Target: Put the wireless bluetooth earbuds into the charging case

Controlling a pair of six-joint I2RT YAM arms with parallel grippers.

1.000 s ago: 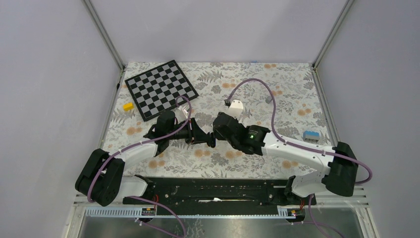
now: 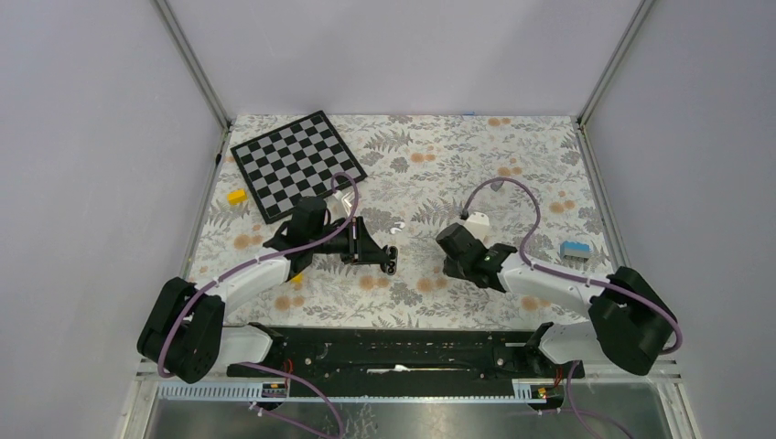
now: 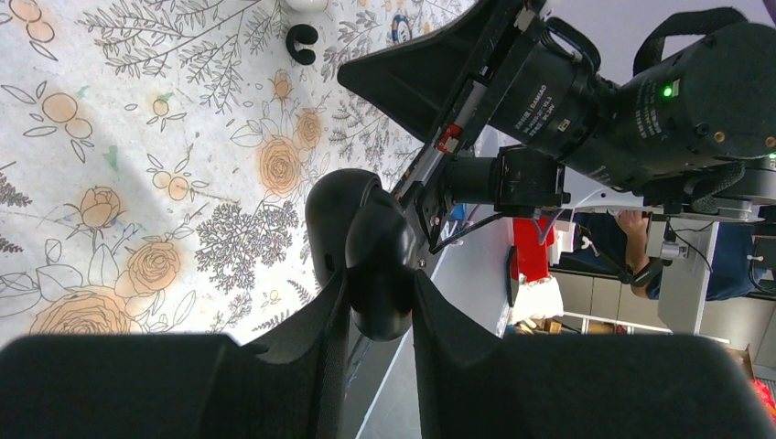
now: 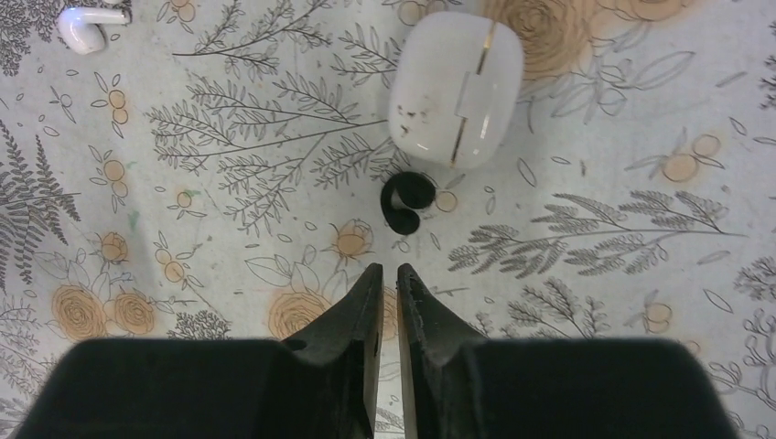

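Observation:
A black charging case (image 3: 380, 265) is pinched in my left gripper, which is shut on it above the table. Its two rounded halves stand apart; in the top view the case (image 2: 391, 261) shows an opened inside, too small to read. A black earbud (image 4: 403, 201) lies on the cloth in the right wrist view, ahead of my right gripper. The right fingers stand slightly apart, with cloth showing in the narrow gap and nothing visible between them. In the left wrist view, the same earbud (image 3: 302, 44) lies beyond the right fingertips.
A white case (image 4: 456, 87) lies close beyond the black earbud. White earbuds (image 2: 398, 227) rest near the middle of the table. At the back left is a checkered board (image 2: 297, 165); a blue block (image 2: 575, 250) sits at the right edge. The back right cloth is mostly clear.
My right arm has swung rightward from beside the black case, over the cloth. The left arm and its case have barely moved.

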